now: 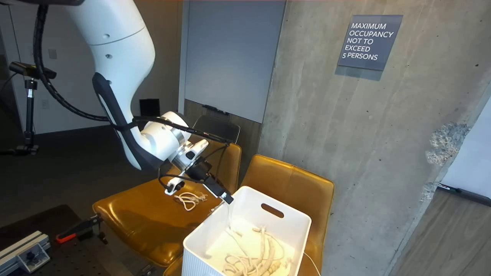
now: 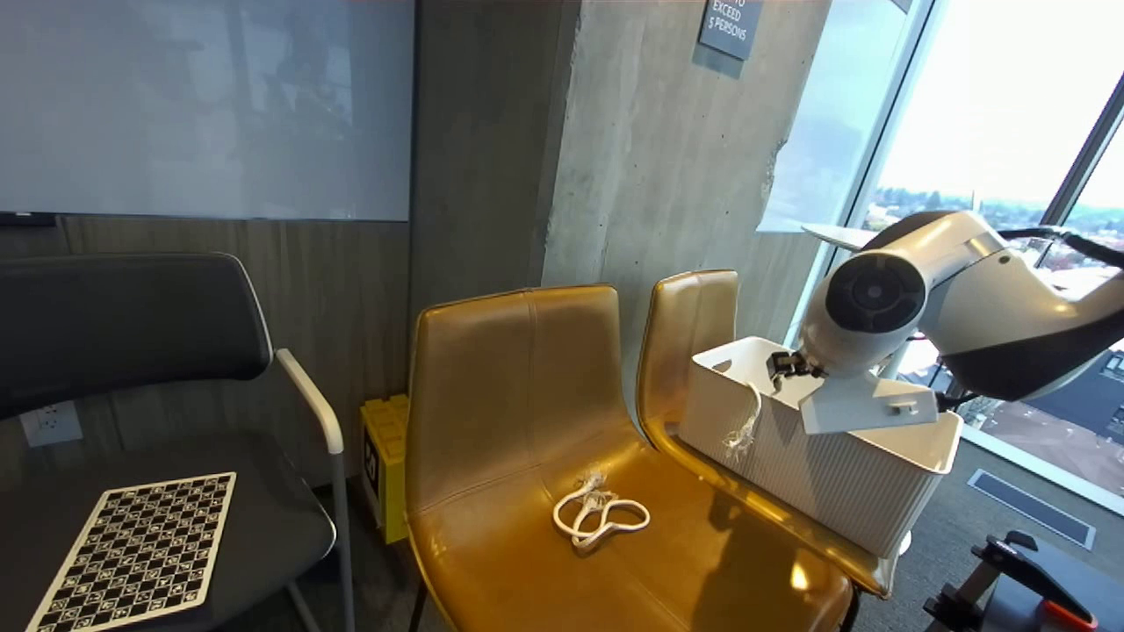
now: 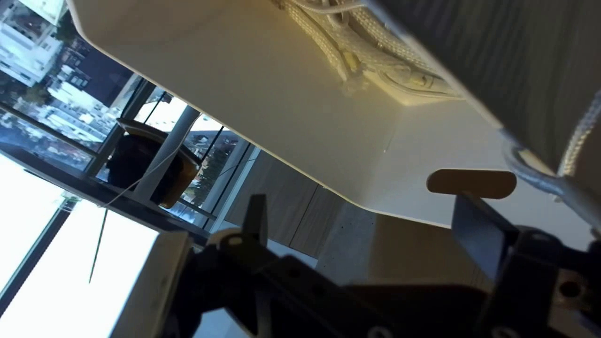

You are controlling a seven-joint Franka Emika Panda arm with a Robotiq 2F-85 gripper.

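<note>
My gripper [image 1: 227,198] is at the left rim of a white bin [image 1: 191,243]. In the wrist view its dark fingers [image 3: 479,231] stand wide apart, with nothing between them. A white rope [image 3: 583,132] lies over the bin's rim beside one finger; its frayed end [image 2: 740,437] hangs down the outer wall. Several pale ropes [image 1: 264,253] lie in a heap on the bin's floor. On the tan chair seat, left of the bin, rests another white rope [image 2: 601,516], loosely looped with a frayed end.
The bin stands on a second tan chair [image 1: 290,177] against the concrete wall. A clamp with an orange tip [image 1: 76,231] is at the lower left. Over on a black chair [image 2: 132,348] lies a patterned board [image 2: 137,553]. Much of the tan seat is bare.
</note>
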